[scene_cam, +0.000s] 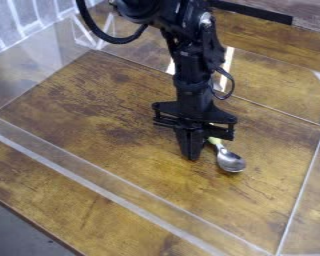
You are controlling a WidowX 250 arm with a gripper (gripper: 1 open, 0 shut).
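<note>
My black gripper (192, 142) hangs low at the middle of the wooden table (89, 130), its fingertips at or just above the surface. A metal spoon (230, 161) lies just right of the fingers, its bowl toward the front, its pale yellowish handle partly hidden behind the gripper. I cannot tell whether anything is between the fingers.
Clear strips or panels border the table on the left, front and right. The left part of the wood is bare. A dark edge runs along the back right.
</note>
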